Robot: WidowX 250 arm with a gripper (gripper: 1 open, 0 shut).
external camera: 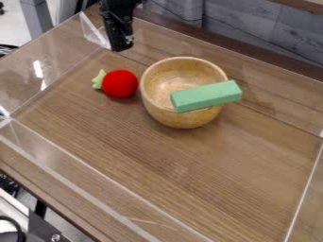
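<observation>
My gripper (120,38) is raised at the top edge of the view, dark against the table's back, partly out of frame; whether it is open or shut is unclear. Below it a red round object (121,83) with a small green part (100,81) rests on the table, left of a wooden bowl (164,111). A green block (207,95) lies tilted across the bowl's right part.
The wooden table (151,180) is clear across its front and right. A grey wall edge (252,28) runs along the back right.
</observation>
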